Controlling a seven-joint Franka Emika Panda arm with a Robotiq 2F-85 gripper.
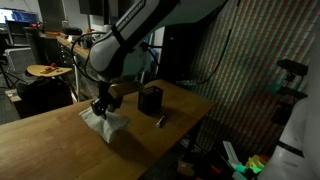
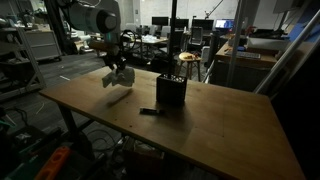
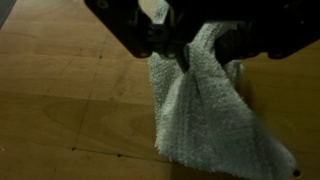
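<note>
A light grey towel (image 1: 104,124) hangs bunched from my gripper (image 1: 108,102) over the wooden table. In the wrist view, the terry cloth (image 3: 210,110) rises in folds between the dark fingers, which are shut on it. Its lower part spreads downward close to the tabletop; whether the lowest edge touches is hard to tell. From the other side, exterior view 2 has the towel (image 2: 118,77) near the table's far left part, below the gripper.
On the table (image 2: 225,120) stands a black box (image 2: 171,89) with things sticking up from it. A small dark object (image 2: 150,111) lies near the black box. Broad bare wood extends to the right in exterior view 2.
</note>
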